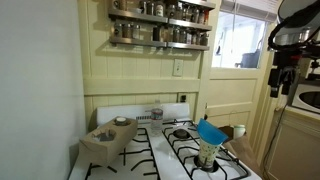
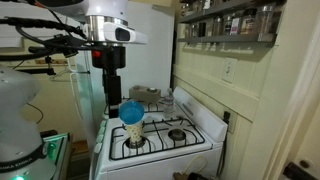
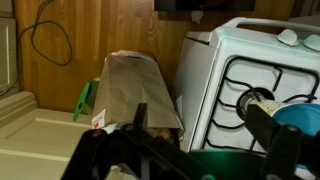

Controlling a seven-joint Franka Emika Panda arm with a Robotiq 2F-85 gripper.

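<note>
My gripper [image 1: 281, 88] hangs at the upper right in the first exterior view, well clear of the stove. Its two fingers stand wide apart in the wrist view, with nothing between them. A blue bowl [image 1: 210, 132] rests tilted on top of a light patterned container [image 1: 207, 154] over a front burner. In the second exterior view the same blue bowl [image 2: 132, 112] appears just beyond my fingers [image 2: 112, 92]. On the left of the white stove [image 1: 173, 167] sits an open cardboard box [image 1: 101, 150] with small items inside. A clear plastic water bottle [image 1: 156, 121] stands at the back.
Shelves of spice jars [image 1: 160, 32] line the wall above the stove. In the wrist view, a brown paper bag [image 3: 132, 85] lies below, beside the stove, with a green object [image 3: 86, 98] next to it. A microwave [image 1: 307, 97] stands at the far right.
</note>
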